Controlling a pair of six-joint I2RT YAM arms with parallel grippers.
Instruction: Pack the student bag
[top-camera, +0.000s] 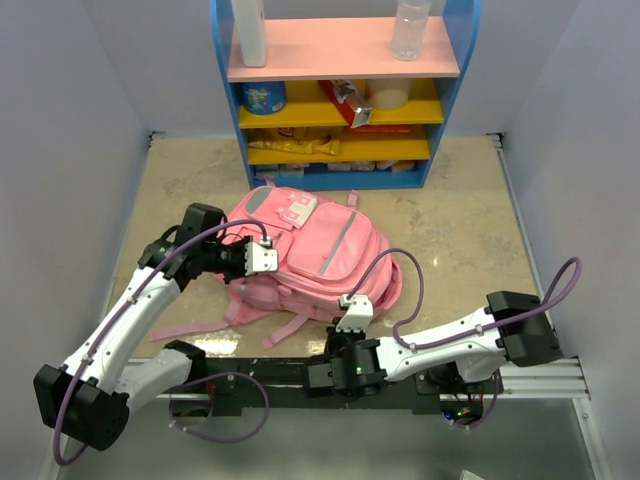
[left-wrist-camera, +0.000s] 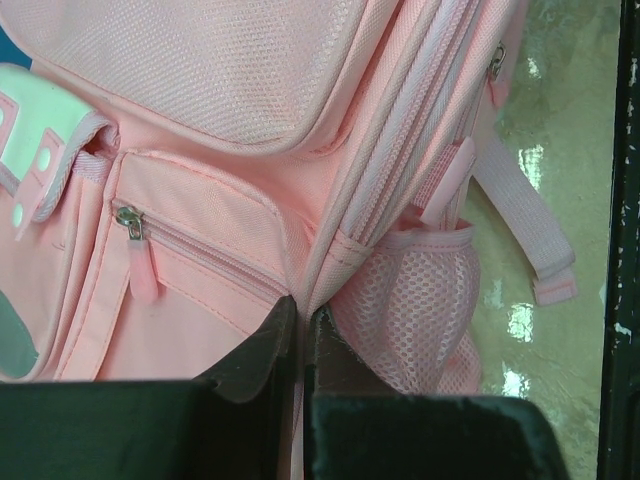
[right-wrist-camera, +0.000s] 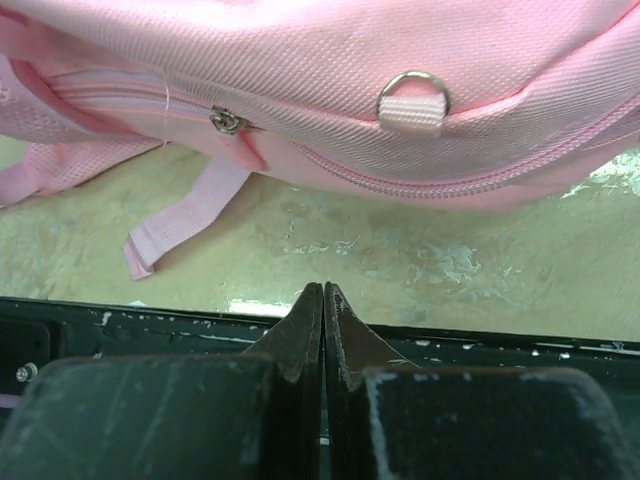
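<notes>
The pink backpack (top-camera: 350, 245) lies on the table, its zipped side toward my arms. My left gripper is shut on a fold of its fabric, beside the front pocket with a small zipper pull (left-wrist-camera: 143, 270). Over the table's front edge in the right wrist view, my right gripper is shut with nothing between its fingers. The zipper pull (right-wrist-camera: 240, 140) on the bag's side hangs from a metal slider, up and to the left of those fingertips and apart from them. A metal D-ring (right-wrist-camera: 412, 90) shows to its right.
A blue-sided shelf (top-camera: 345, 150) with bottles and snack packs stands behind the bag. Loose straps (right-wrist-camera: 185, 215) lie on the table (top-camera: 460, 240), which is bare to the right of the bag. A dark rail (right-wrist-camera: 150, 325) runs along the front edge.
</notes>
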